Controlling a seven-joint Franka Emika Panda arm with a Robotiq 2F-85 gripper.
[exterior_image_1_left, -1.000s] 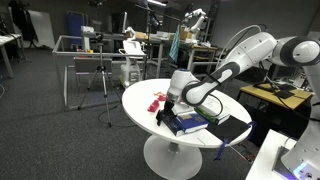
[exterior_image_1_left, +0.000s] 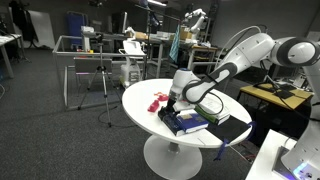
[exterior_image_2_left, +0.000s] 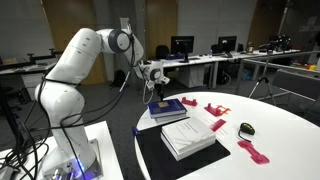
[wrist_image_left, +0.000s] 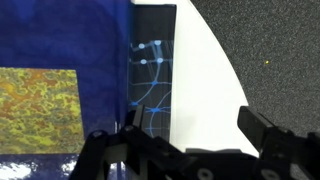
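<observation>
A blue book (exterior_image_2_left: 168, 108) lies flat near the table edge; in the wrist view its blue cover (wrist_image_left: 100, 30) bears a gold picture (wrist_image_left: 40, 110). Along its side shows a dark strip with light blue lines (wrist_image_left: 152, 75), perhaps another cover beneath it. My gripper is open over this edge: one finger is above the book side, the other past the rim of the white table. Nothing is seen between the fingers. From outside, the gripper (exterior_image_2_left: 151, 97) is at the book's far end; whether it touches cannot be told.
A thick white book (exterior_image_2_left: 190, 137) lies on a black mat (exterior_image_2_left: 208, 158) beside the blue one. Several red pieces (exterior_image_2_left: 253, 152) and a dark object (exterior_image_2_left: 247, 130) are spread over the round white table (exterior_image_2_left: 290, 135). Much of its far side is bare.
The arm and gripper appear to have shifted slightly, a little upward. The books and red pieces have not visibly moved.
</observation>
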